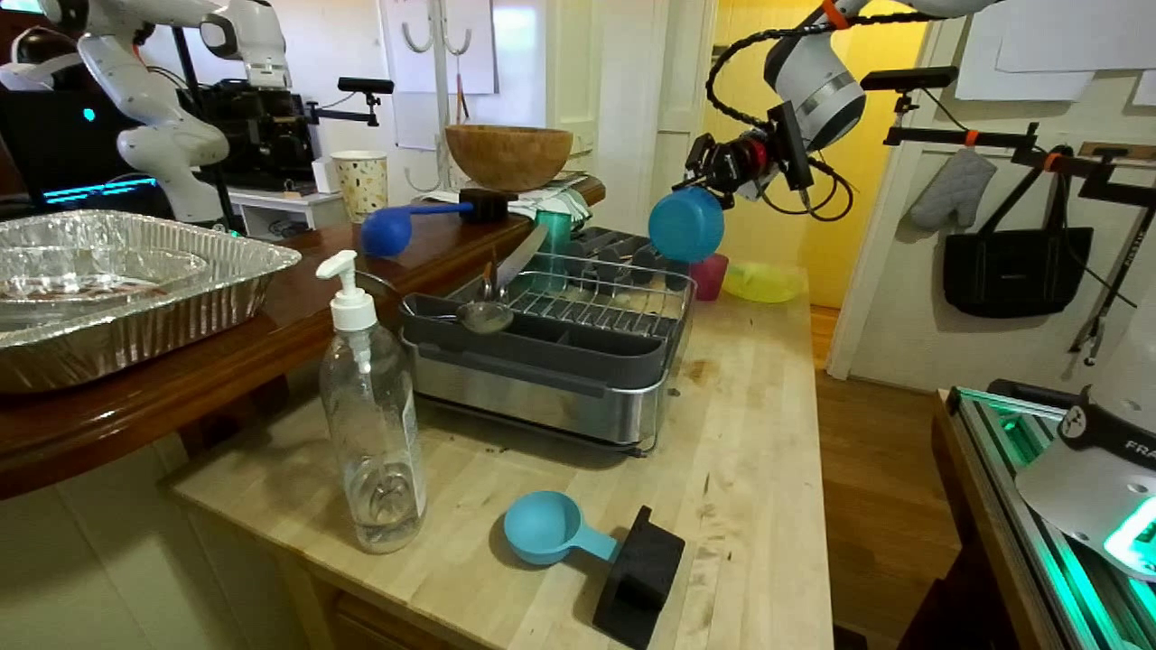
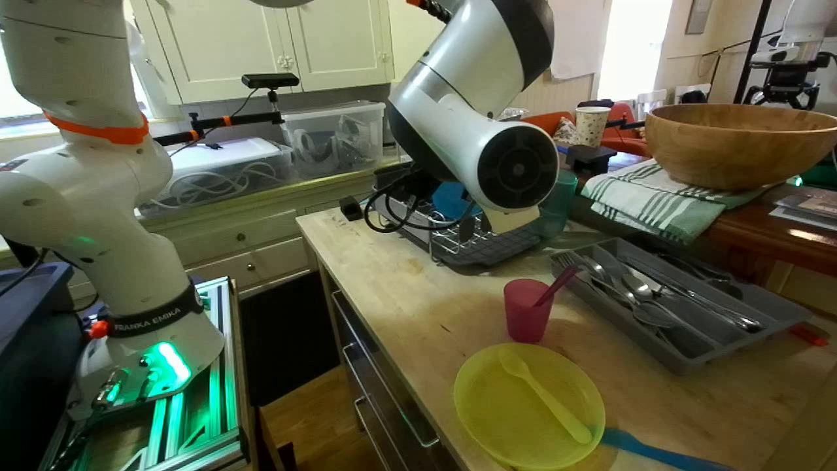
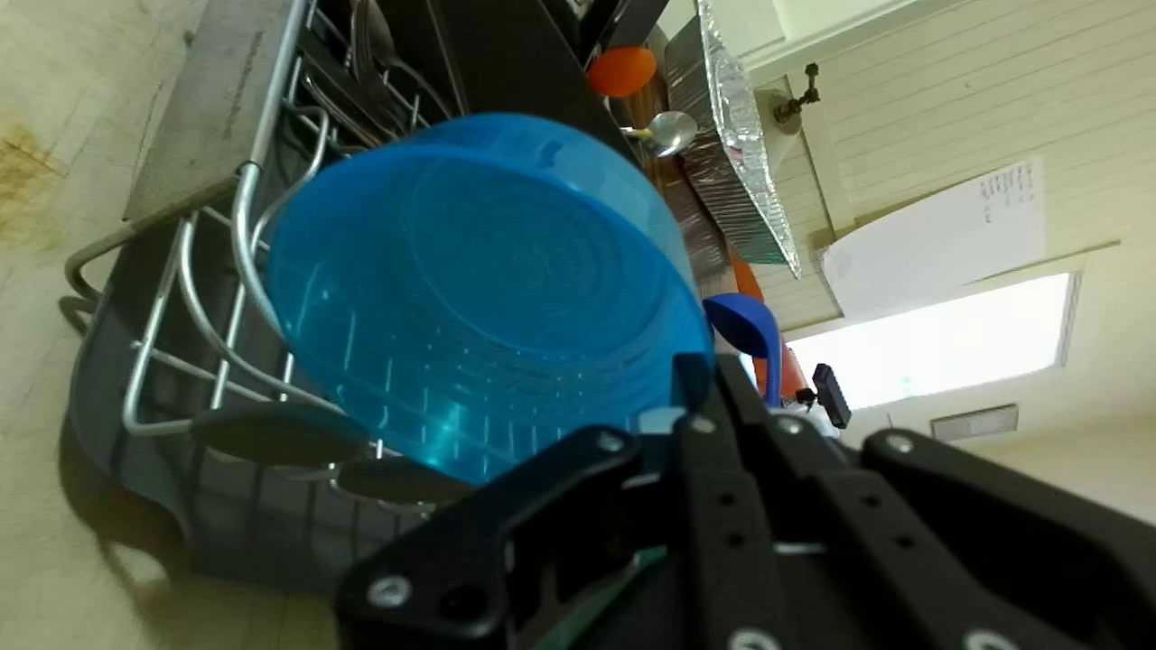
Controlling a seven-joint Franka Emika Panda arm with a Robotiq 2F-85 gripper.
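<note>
A translucent blue bowl hangs tilted in the air, its rim caught between the fingertips of my gripper. In exterior view 1 the same bowl is above the right far part of the dish rack, below my gripper. Seen from the wrist, wire tines of the rack show behind and through the bowl. Exterior view 2 gives only a piece of the bowl behind the arm, and the fingers are hidden there.
A pink cup, a yellow plate with a spoon, and a cutlery tray stand beyond the rack. A soap bottle and a light blue scoop are at the near end. The counter's right side is mostly clear.
</note>
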